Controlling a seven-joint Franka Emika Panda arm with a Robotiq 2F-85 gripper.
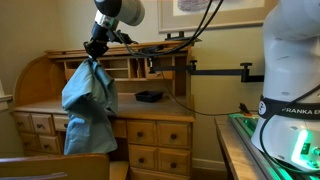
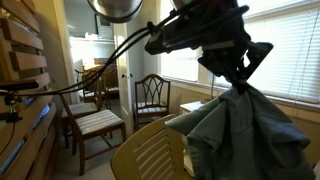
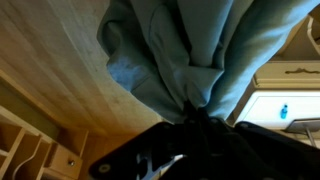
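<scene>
A blue-grey cloth hangs down in loose folds from my gripper, which is shut on its upper part. In exterior view 2 the cloth drops below the dark gripper at the right. The wrist view has the cloth spreading away from the gripper, gathered where the fingers meet. The fingertips themselves are mostly covered by the fabric and too dark to make out well.
Behind the cloth stands a wooden roll-top desk with drawers and a black tray on top. A yellowish chair back is close to the cloth. Other chairs stand farther off.
</scene>
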